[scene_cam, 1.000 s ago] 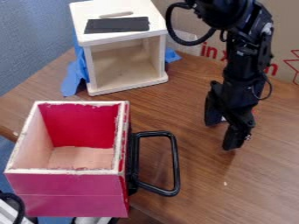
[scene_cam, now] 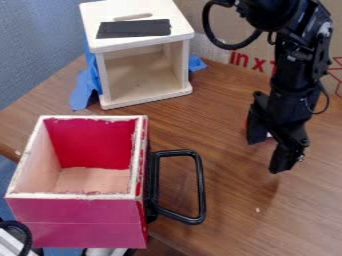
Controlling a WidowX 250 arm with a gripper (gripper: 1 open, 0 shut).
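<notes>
My gripper point(scene_cam: 271, 145) hangs low over the wooden table point(scene_cam: 214, 200) on the right side of the camera view, to the right of the pink box. Its black fingers point down; a small pale object, partly hidden, lies just behind them. I cannot make out whether anything is between the fingers.
An open pink box point(scene_cam: 83, 230) with a black handle point(scene_cam: 199, 190) fills the lower left. A white open-fronted cabinet point(scene_cam: 174, 55) with blue tape stands at the back left. The table's right front is clear.
The gripper has moved a little to the right, with its upper arm shifting right too. The boxes have stayed in place.
</notes>
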